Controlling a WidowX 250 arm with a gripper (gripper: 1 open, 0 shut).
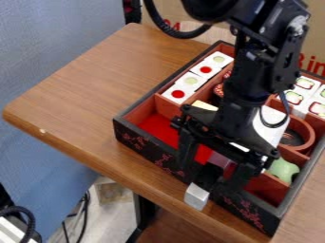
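A black robot arm reaches down over an open box point(137, 142) with red lining and a dark patterned outside. Its gripper point(203, 176) is low at the box's near side, in and over a red compartment. A small white block point(197, 196) sits just below the fingers, outside the box's near wall at the table edge. Whether the fingers hold anything is unclear, as the dark parts overlap. A pink piece and a pale green piece point(283, 171) lie in the box near the gripper.
Tiles with red and pale dots point(178, 94) fill the back compartments. The wooden table point(89, 85) is clear to the left. Cables and floor show at lower left, beyond the table edge.
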